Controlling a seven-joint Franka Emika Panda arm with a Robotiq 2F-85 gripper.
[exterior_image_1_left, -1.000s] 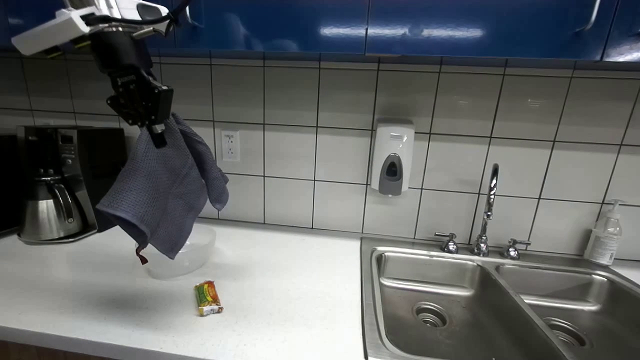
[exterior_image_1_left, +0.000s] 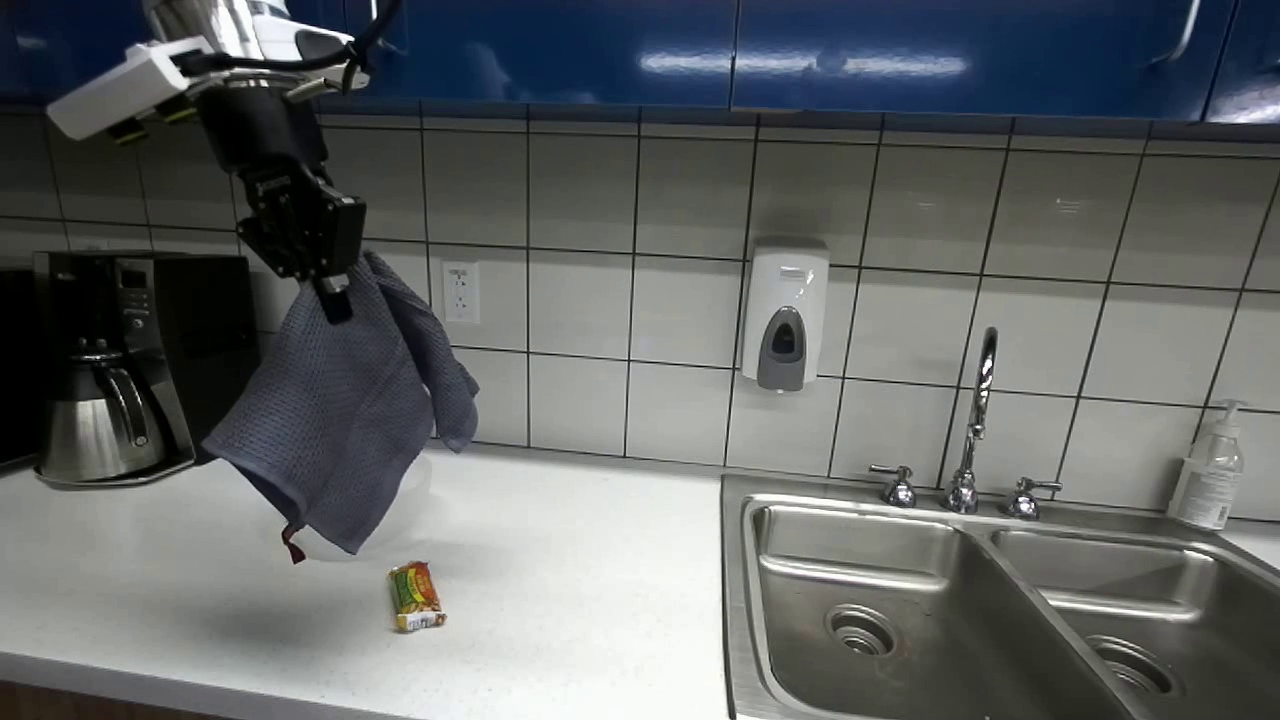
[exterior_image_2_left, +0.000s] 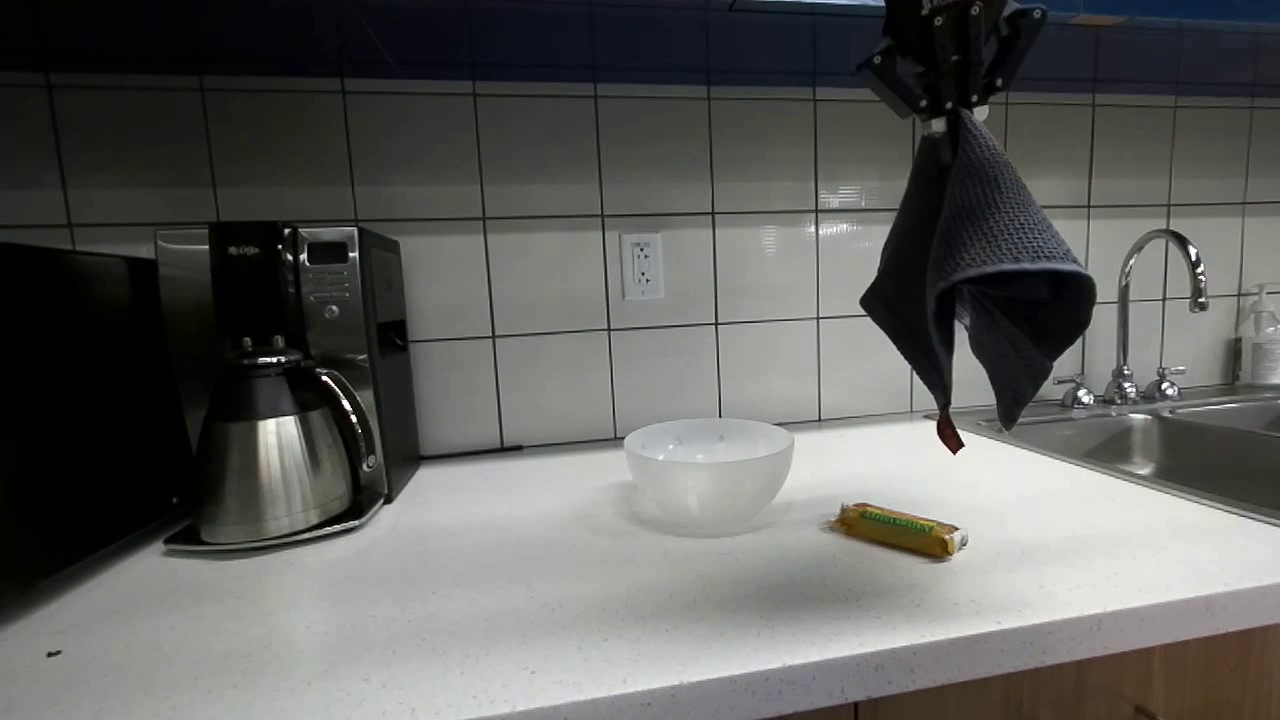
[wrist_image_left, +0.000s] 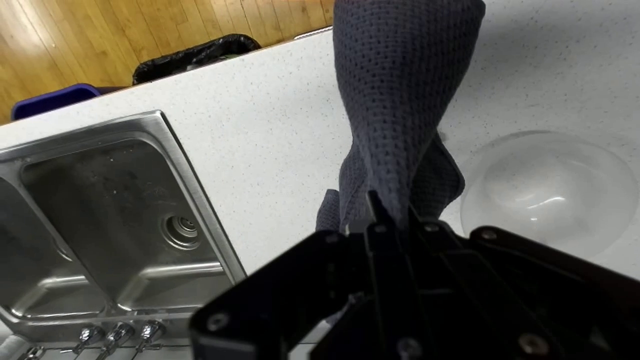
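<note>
A dark grey towel (exterior_image_1_left: 348, 396) hangs from my gripper (exterior_image_1_left: 335, 300), which is shut on its upper part. In exterior view 2 the towel (exterior_image_2_left: 978, 252) dangles well clear of the counter, its red tag lowest, above and a little in front of a yellow wrapped snack bar (exterior_image_2_left: 900, 529). The translucent white bowl (exterior_image_2_left: 708, 474) stands on the counter to the left of the bar. From the wrist, the fingers (wrist_image_left: 384, 240) pinch the cloth, and the bowl (wrist_image_left: 549, 192) shows to its right. Exterior view 1 has the towel covering most of the bowl.
A double steel sink (exterior_image_1_left: 864, 576) with a faucet (exterior_image_1_left: 978, 420) is set into the counter on the right. On the left stands a coffee maker (exterior_image_2_left: 288, 384). Blue cabinets (exterior_image_1_left: 552, 54) overhang the back wall. Bare counter (exterior_image_1_left: 576, 564) lies between bar and sink.
My gripper has shifted slightly right and down in exterior view 1, carrying the towel with it. More of the bowl is now covered from that side. The snack bar has stayed put.
</note>
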